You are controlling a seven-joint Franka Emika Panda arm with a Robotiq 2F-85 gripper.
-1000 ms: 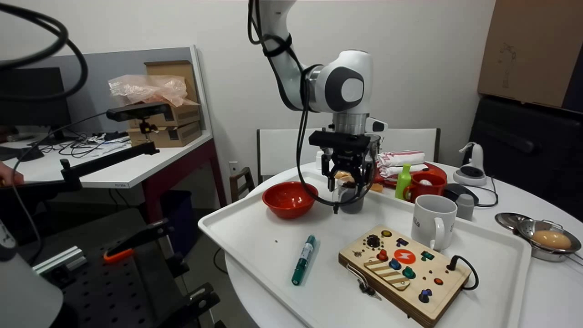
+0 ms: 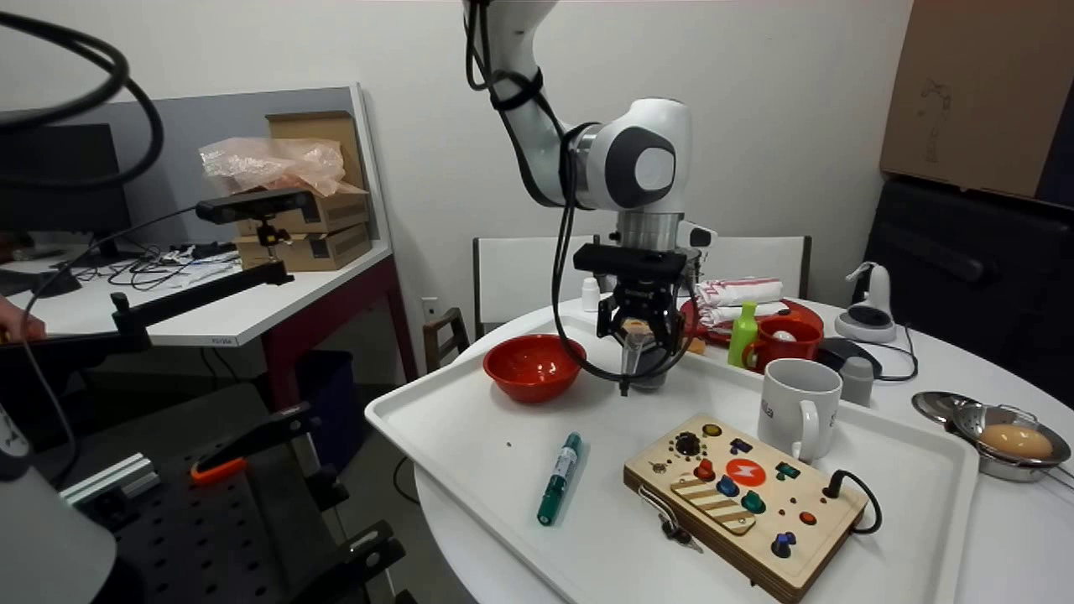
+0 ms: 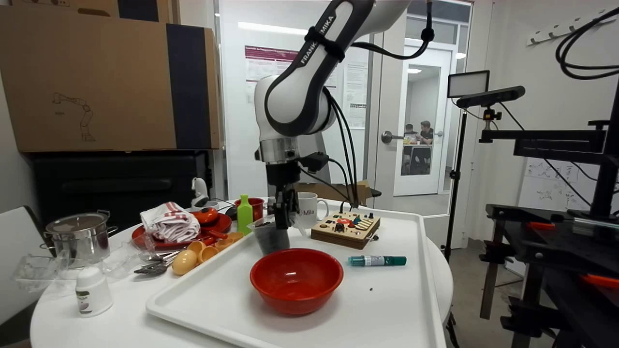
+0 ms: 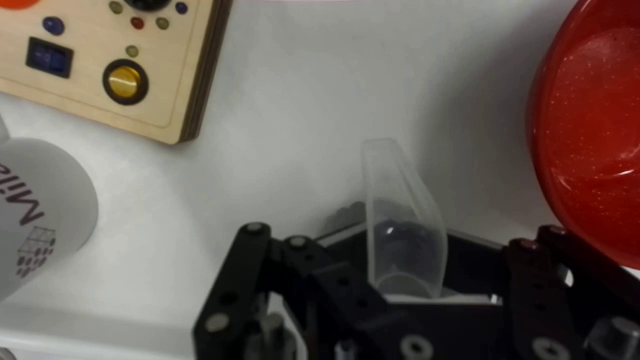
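Observation:
My gripper is lowered over the white tray, its fingers shut. At its fingertips shows a clear, curved plastic piece, narrowing away from the fingers. Whether the fingers grip this piece or it only lies against them, I cannot tell. Close by the fingers stands a grey translucent cup, partly behind the gripper in exterior view 1. A glossy red bowl sits beside them on the tray, empty as far as it shows.
On the tray also lie a wooden button box, a white mug and a green marker. Beyond the rim are a green bottle, a red cup and a striped towel. Bare tray surrounds the marker.
The fingers have drawn together. My gripper and wrist have moved slightly right and lower in exterior view 1, and the clear piece appears farther right there. The bowl has not moved.

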